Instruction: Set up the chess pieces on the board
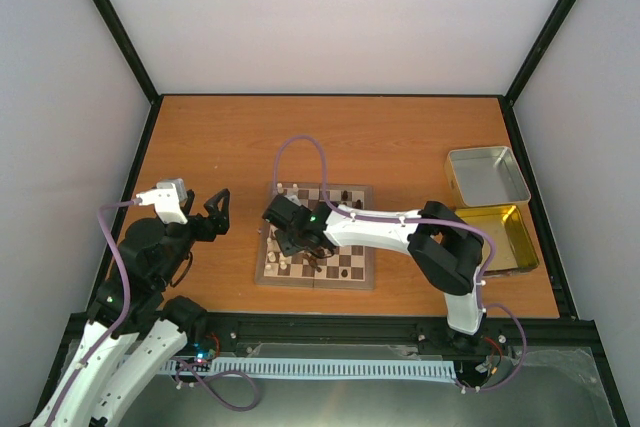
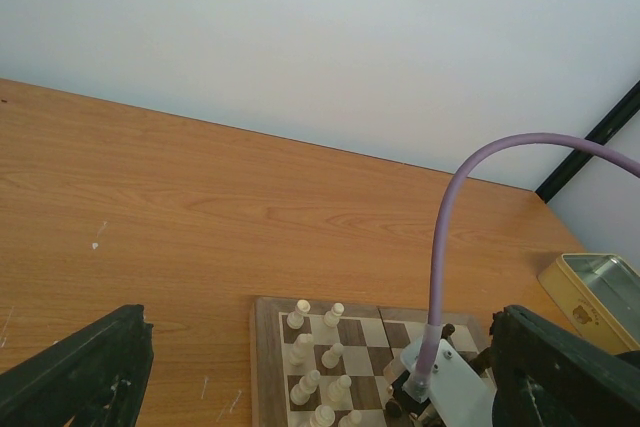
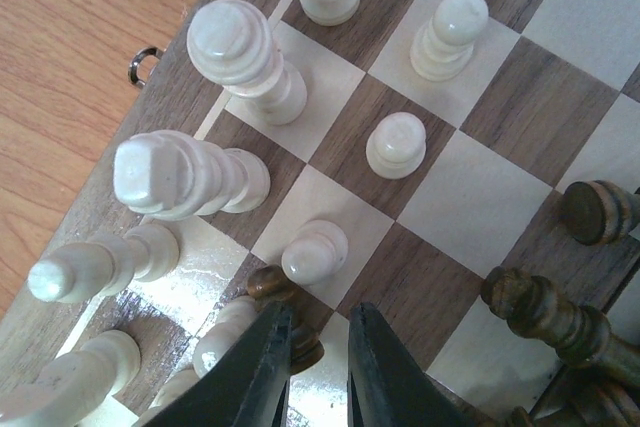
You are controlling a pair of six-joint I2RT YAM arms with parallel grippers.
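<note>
The chessboard (image 1: pixel 355 277) holds upright white pieces (image 3: pixel 250 57) along one side and dark pieces (image 3: pixel 540 317), some tilted or lying. My right gripper is over the white rows, shut on a dark piece (image 3: pixel 302 347) that stands out among the white pieces; its fingers partly hide it, and the top view hides it under the arm. My left gripper (image 1: pixel 217 209) is open and empty, raised left of the board, its two fingers at the lower corners of the left wrist view.
A silver tray (image 1: pixel 488 172) and a gold tray (image 1: pixel 500 237) sit at the table's right. The wooden table (image 1: pixel 210 127) is clear behind and left of the board. The right arm crosses the board from the right, with a purple cable looping above.
</note>
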